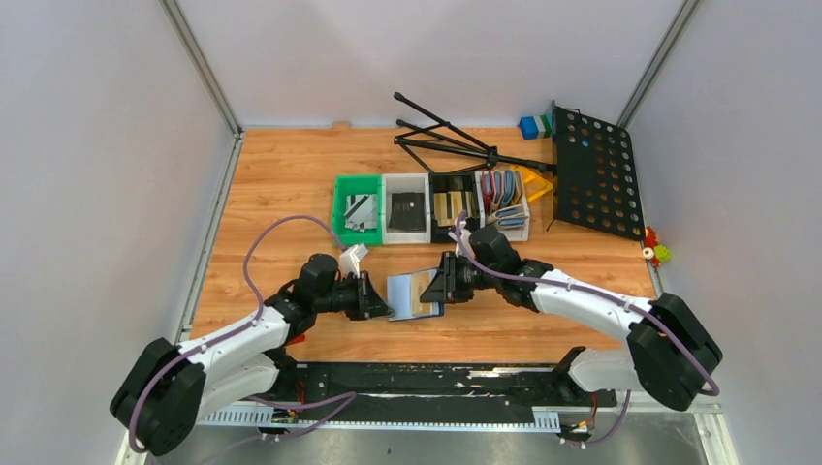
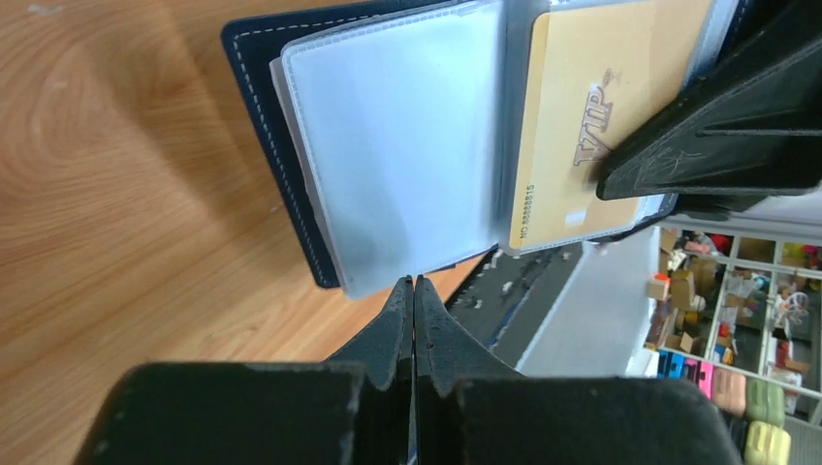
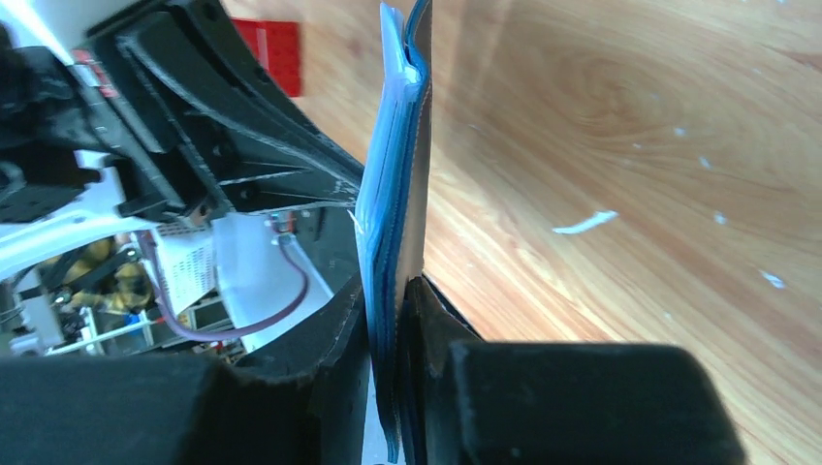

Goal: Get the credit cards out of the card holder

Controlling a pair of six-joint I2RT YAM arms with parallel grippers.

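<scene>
An open card holder (image 1: 401,295), dark blue with clear sleeves, hangs from my right gripper, which is shut on its right side. In the left wrist view the gold credit card (image 2: 562,145) lies inside a right-hand sleeve, and a right finger (image 2: 679,155) presses over it. The left sleeve (image 2: 397,145) looks white and shows no gold card. My left gripper is shut with nothing between its tips; they stand at the lower edge of the left sleeve, apart from the gold card. Whether they touch the sleeve I cannot tell.
Behind the arms stands a row of bins: a green bin (image 1: 339,208) with grey cards, a white bin (image 1: 405,178), a black bin (image 1: 469,178) with gold cards, and another white bin (image 1: 517,232) holding several card holders. A black folded stand (image 1: 446,140) lies beyond. Front wood is clear but for a red block by the left arm.
</scene>
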